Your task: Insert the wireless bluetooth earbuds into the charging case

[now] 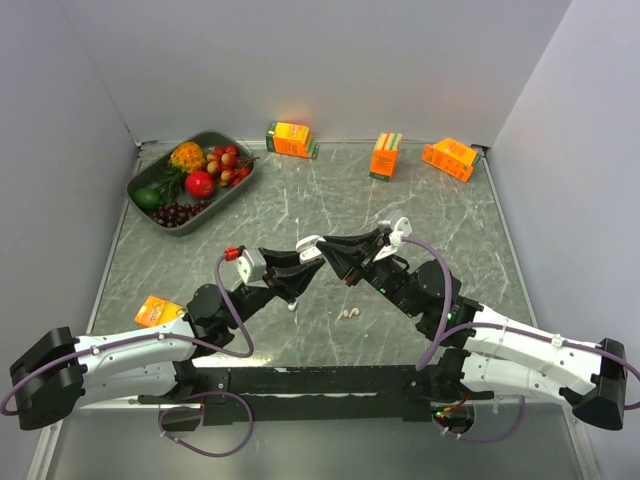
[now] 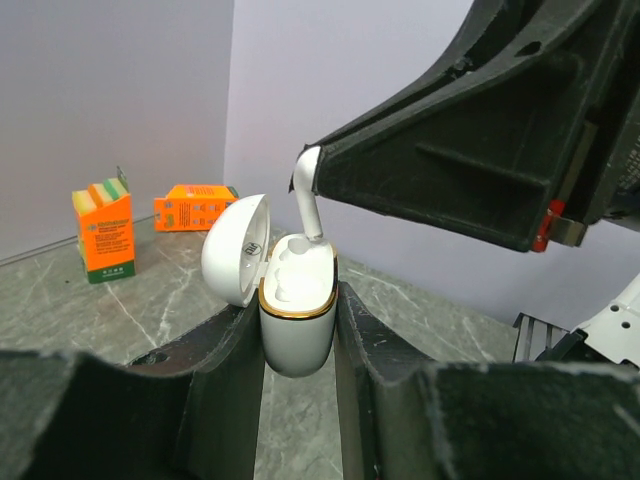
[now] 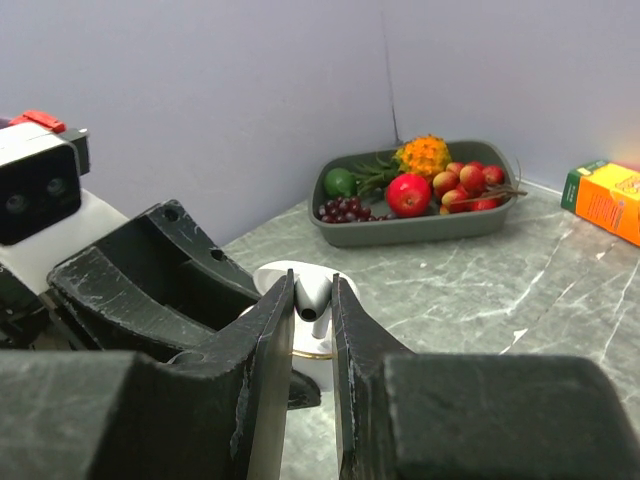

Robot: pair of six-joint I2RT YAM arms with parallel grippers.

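Note:
My left gripper is shut on the white charging case point(image 2: 297, 327), gold-rimmed, lid point(image 2: 233, 250) raised. My right gripper is shut on a white earbud point(image 2: 308, 185). In the left wrist view the earbud's stem end meets the case's open top, above its cavities. In the right wrist view the case is mostly hidden behind my right fingers. The top view shows both grippers meeting at mid-table.
Small pale pieces point(image 1: 349, 313) lie on the table below the grippers. A fruit tray point(image 3: 420, 234) stands back left; orange boxes point(image 1: 291, 138) line the back, another point(image 1: 156, 312) lies front left. Mid-table is otherwise clear.

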